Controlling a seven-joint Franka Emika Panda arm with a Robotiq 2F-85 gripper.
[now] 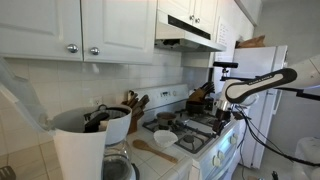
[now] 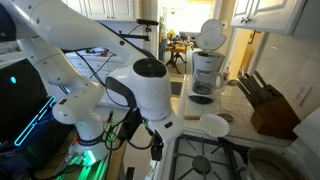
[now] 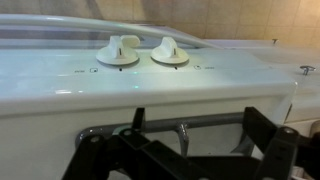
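Observation:
In the wrist view, my gripper is open, its two dark fingers wide apart with nothing held between them. It faces the front of a white stove. Two white knobs, a left one (image 3: 118,51) and a right one (image 3: 170,52), sit on the panel beyond the fingertips. Below them, a dark burner grate (image 3: 215,121) runs behind the fingers. In exterior view 1 the white arm (image 1: 262,85) reaches in from the right to the stove's front edge; the gripper is small and dark there.
On the counter left of the stove are a white paper coffee filter (image 1: 158,138), a wooden spoon (image 1: 153,152) and a knife block (image 1: 131,103). A large pot (image 2: 272,166) stands on the stove. A white coffee maker (image 1: 79,150) fills the near left.

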